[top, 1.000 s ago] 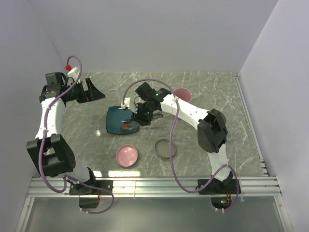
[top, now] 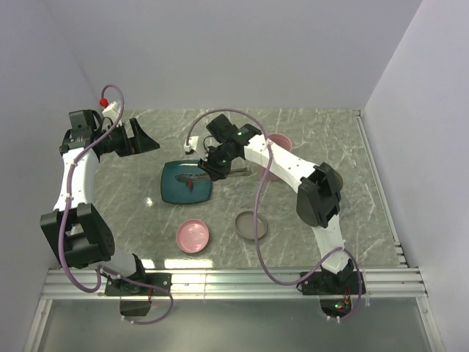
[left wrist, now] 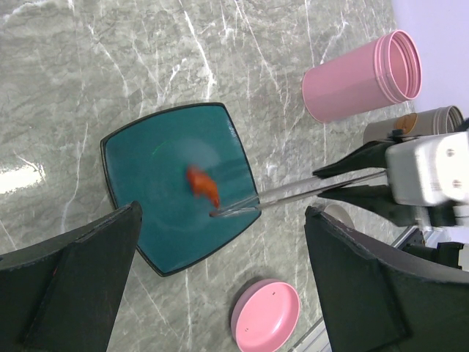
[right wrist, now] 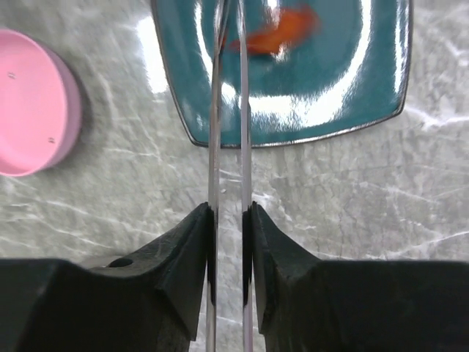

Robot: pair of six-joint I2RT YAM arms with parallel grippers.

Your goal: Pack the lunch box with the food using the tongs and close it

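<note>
A teal plate (top: 170, 192) lies on the marbled table at the centre left. On or just above it is an orange food piece (left wrist: 203, 185), blurred in both wrist views. My right gripper is shut on metal tongs (right wrist: 246, 169), whose long arms reach over the plate. In the right wrist view the orange piece lies to the right of the tong arms, its narrow end close to them; whether they pinch it I cannot tell. My left gripper (top: 139, 138) stands open and empty, back and left of the plate.
In front of the plate stand a pink bowl (top: 193, 236) and a grey bowl (top: 251, 225). Nested pink cups (left wrist: 344, 88) and greyish cups (left wrist: 396, 126) lie off to the right. Table around the plate's left side is bare.
The tongs have moved toward the back of the plate, and their tips reach further left. The orange piece now shows in front of the tongs. My left arm has stayed still.
</note>
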